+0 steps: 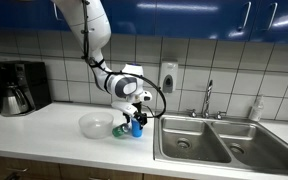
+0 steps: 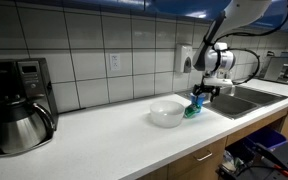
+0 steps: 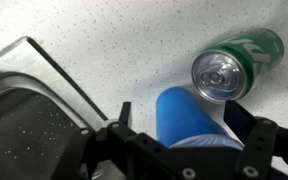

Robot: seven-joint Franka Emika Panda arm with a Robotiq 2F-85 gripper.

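Observation:
In the wrist view a green can (image 3: 256, 50) shows its silver end toward the gripper and appears tipped on its side on the speckled counter. Below it in that view is a blue object (image 3: 179, 115) with a pale round end. My gripper stands open, one dark finger on each side of the blue object, with a gap visible on the left. In exterior view 1 the blue object (image 1: 137, 129) is on the counter under the gripper, with the green can (image 1: 120, 131) close to its left. Contact with the fingers cannot be told.
A white bowl (image 1: 96, 124) stands left of the can. The metal double sink (image 1: 191, 137) begins just right of the blue object. A coffee maker (image 2: 22, 105) stands at the far left in exterior view 2. The front left counter (image 1: 46, 138) is clear.

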